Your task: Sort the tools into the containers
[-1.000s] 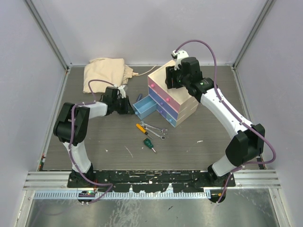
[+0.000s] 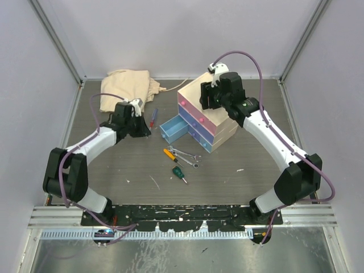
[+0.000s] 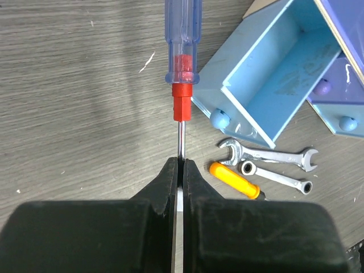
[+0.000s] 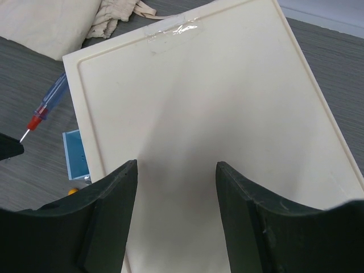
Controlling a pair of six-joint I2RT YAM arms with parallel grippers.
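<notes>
By its metal shaft, a blue screwdriver with a red collar [image 3: 182,96] is pinched in my left gripper, clear of the table and left of the open blue drawer [image 3: 284,62]. My right gripper stands open over the white top of the drawer unit [image 4: 187,102], nothing between its fingers. In front of the drawer lie an orange screwdriver [image 2: 170,155], two wrenches [image 2: 186,156] and a green screwdriver [image 2: 180,173].
Pink and purple drawers [image 2: 196,118] of the unit are closed. A beige cloth bag [image 2: 126,88] lies at the back left. Bare table [image 2: 108,176] extends across the front left.
My left gripper has drawn left and up, away from the open drawer, carrying the blue screwdriver. The right arm has shifted only slightly, its gripper still open.
</notes>
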